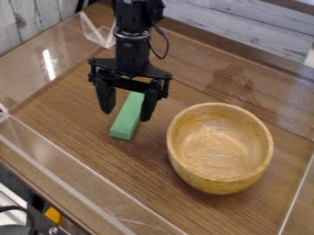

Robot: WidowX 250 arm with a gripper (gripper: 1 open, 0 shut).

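Note:
A black robot gripper [127, 103] hangs over a green rectangular block [125, 125] on the wooden table, its two fingers spread apart, one left and one right of the block's upper part. The gripper is open and holds nothing. The block lies at a slant, its lower part in clear view; whether the fingers touch it cannot be told.
A large yellow bowl [218, 151] stands to the right of the block. The table [73, 156] is clear to the left and in front, with pale walls along the back and left edges. A black cable shows at the lower left corner.

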